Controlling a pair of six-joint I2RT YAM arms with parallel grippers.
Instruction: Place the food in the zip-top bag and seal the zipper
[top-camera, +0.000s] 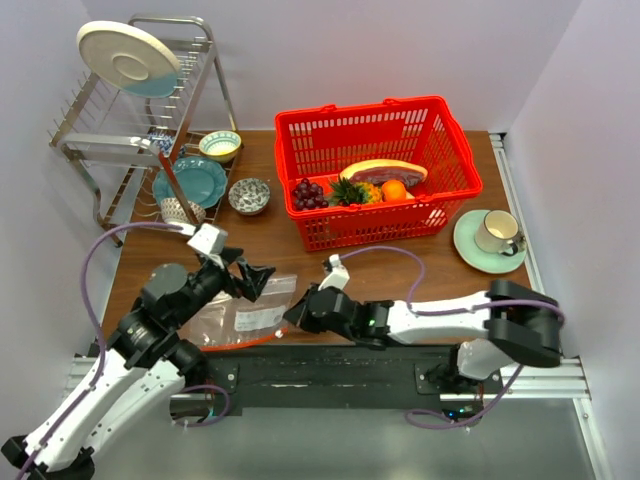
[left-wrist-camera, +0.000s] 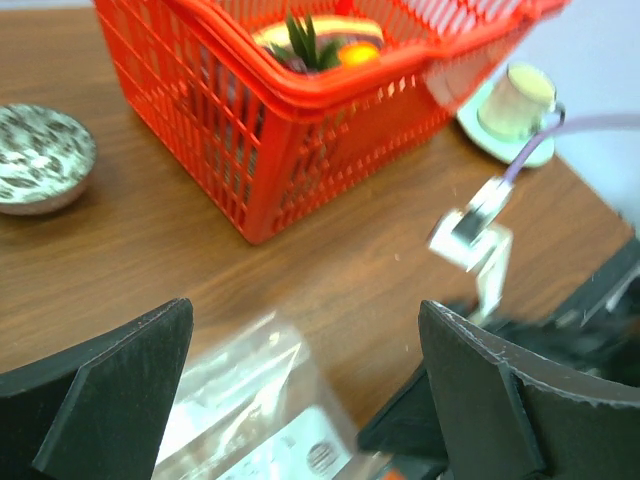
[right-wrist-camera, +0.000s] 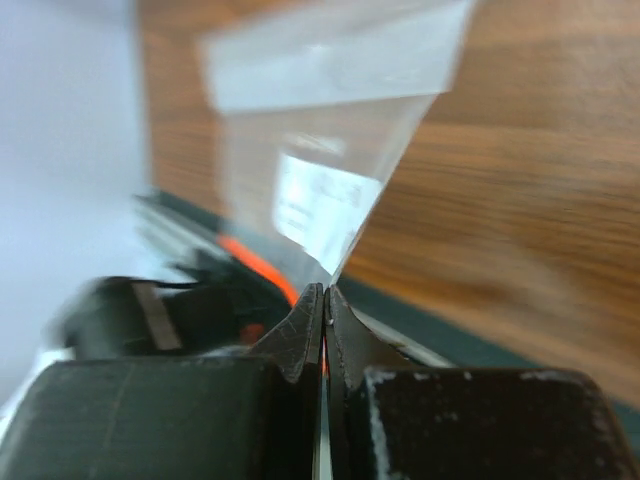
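Observation:
The clear zip top bag (top-camera: 245, 310), with a white label and red zipper, lies at the table's front edge. My right gripper is shut at the bag's right edge, its plastic lifted and running to the fingertips. My left gripper (top-camera: 248, 275) stands open above the bag. The red basket (top-camera: 330, 235) at the back holds grapes (top-camera: 308, 193), a pineapple (top-camera: 370, 192), an orange (top-camera: 393, 190) and a long yellow-and-red food item (top-camera: 380, 170).
A dish rack (top-camera: 130, 140) with plates stands back left beside a patterned bowl (top-camera: 249, 196). A mug (top-camera: 495, 230) on a green saucer (top-camera: 480, 258) is at right. Bare wood lies between basket and bag.

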